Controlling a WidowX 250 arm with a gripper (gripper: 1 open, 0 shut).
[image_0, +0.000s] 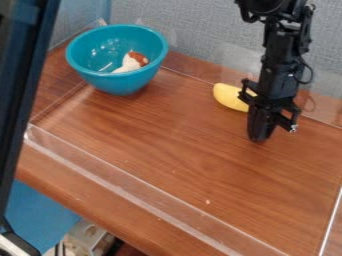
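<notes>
A black robot arm reaches down at the right side of the wooden table, its gripper (263, 128) low at the tabletop, shut, with nothing seen between its fingers. Just behind and left of it a yellow banana-like object (229, 97) lies on the table, apparently partly hidden by the arm. A teal bowl (114, 77) at the back left holds small items, one white and one red-orange.
The wooden table (160, 170) is clear across the middle and front, inside a low clear border. A grey textured wall stands behind. The floor and a dark part of the robot, close to the camera, are at the left edge.
</notes>
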